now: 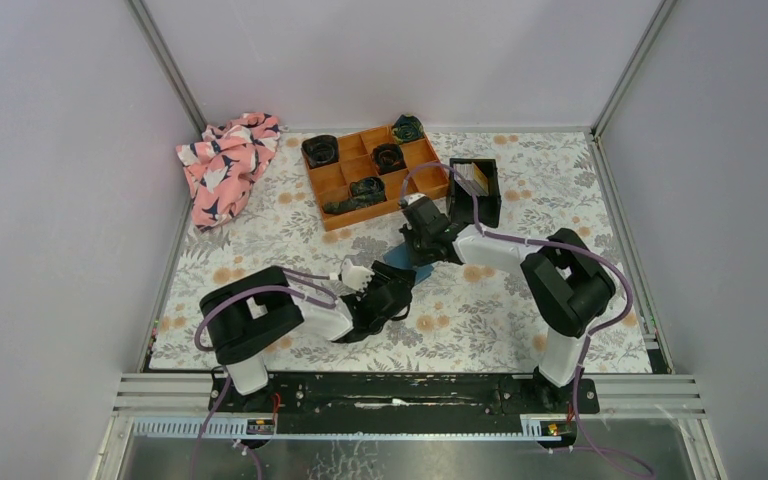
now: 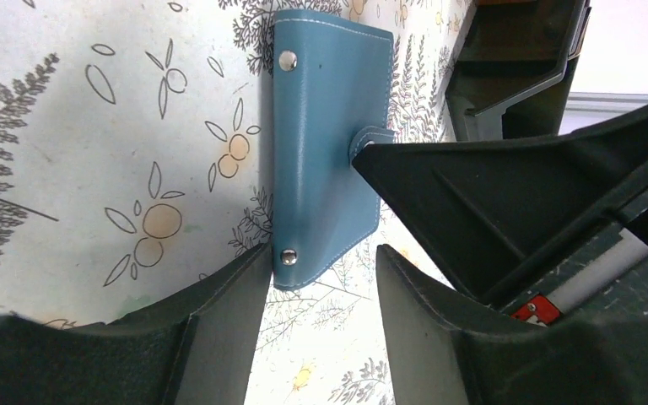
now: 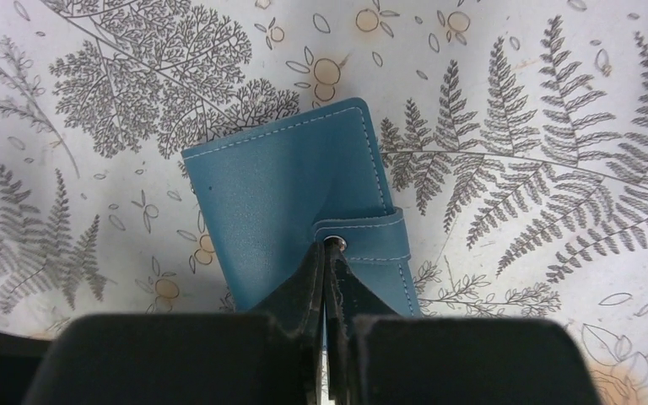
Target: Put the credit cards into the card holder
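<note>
A blue card holder [image 2: 321, 101] with a snap strap and stitched edge lies on the patterned cloth, mostly under the grippers in the top view. My left gripper is part open, its fingertips at the holder's near end, beside a rivet. My right gripper is shut, its tips over the strap's snap [image 3: 336, 244]; nothing shows between its fingers. Pale and yellow cards [image 1: 472, 180], apparently the credit cards, stand in a black box [image 1: 488, 208] at the back right, partly behind a cable.
An orange compartment tray [image 1: 329, 181] with dark bundles stands at the back middle. A pink patterned cloth [image 1: 225, 165] lies at the back left. The table's right part is mostly clear.
</note>
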